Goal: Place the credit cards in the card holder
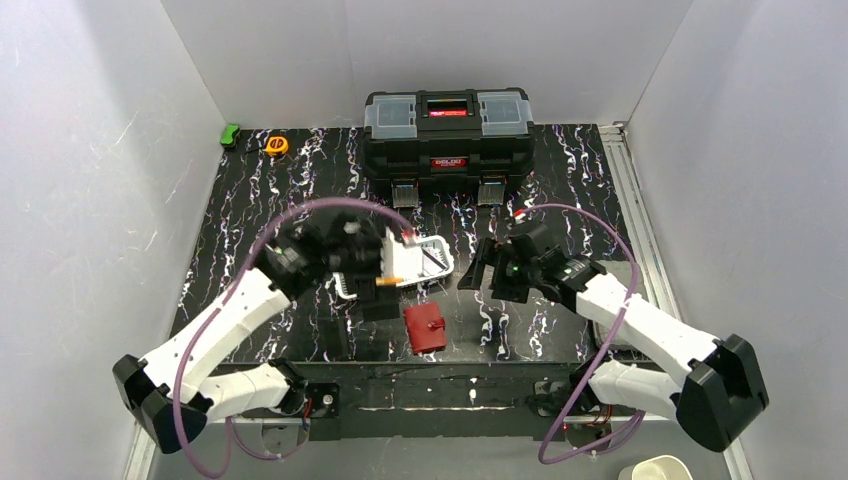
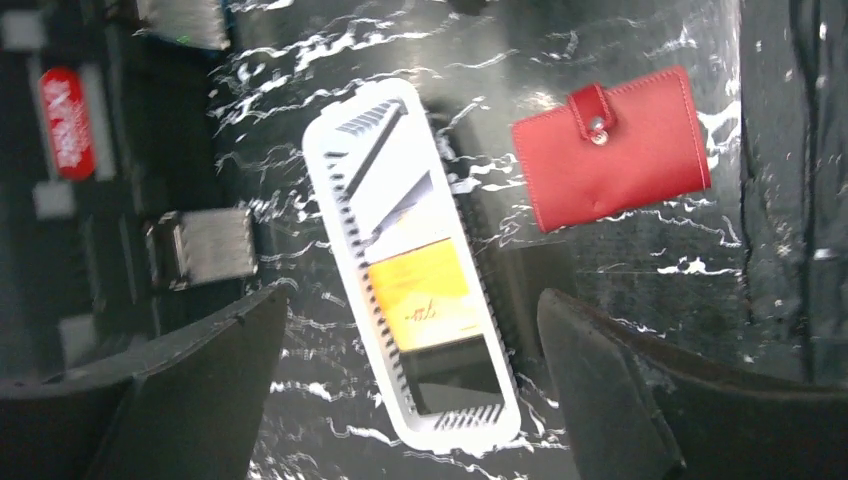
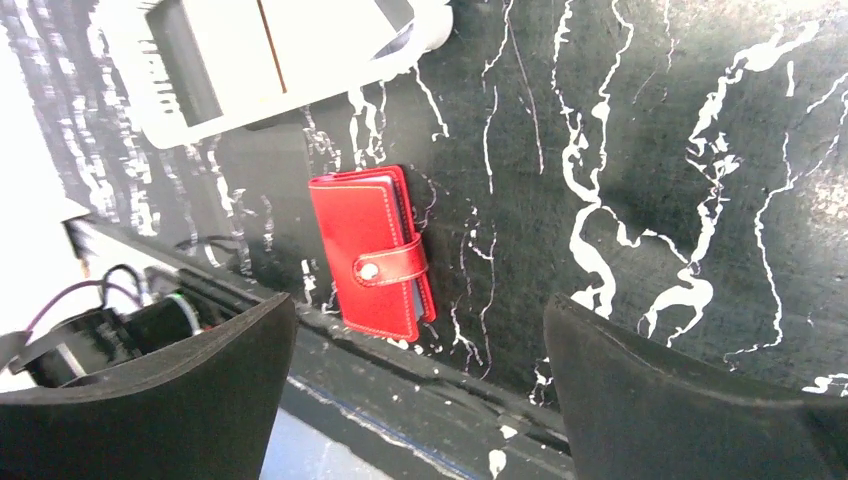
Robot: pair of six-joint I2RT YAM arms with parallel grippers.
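Observation:
A red card holder (image 1: 425, 328) lies flat near the table's front edge, its strap (image 3: 391, 264) snapped over the opening. Behind it stands a white basket (image 2: 472, 437) holding an orange card (image 2: 425, 294), pale cards and a dark item. In the top view my left gripper (image 1: 362, 300) blurs over the basket's left part; the left wrist view has its fingers (image 2: 610, 395) wide apart with nothing between them. To the right of the card holder, clear of it, my right gripper (image 1: 489, 275) hovers open and empty. Its fingers (image 3: 655, 395) frame the card holder in the right wrist view.
A black toolbox (image 1: 448, 150) stands at the back. An orange tape measure (image 1: 276, 146) and a green object (image 1: 230, 135) lie back left. At the right, a grey flat box (image 1: 625, 285) is partly behind the right arm.

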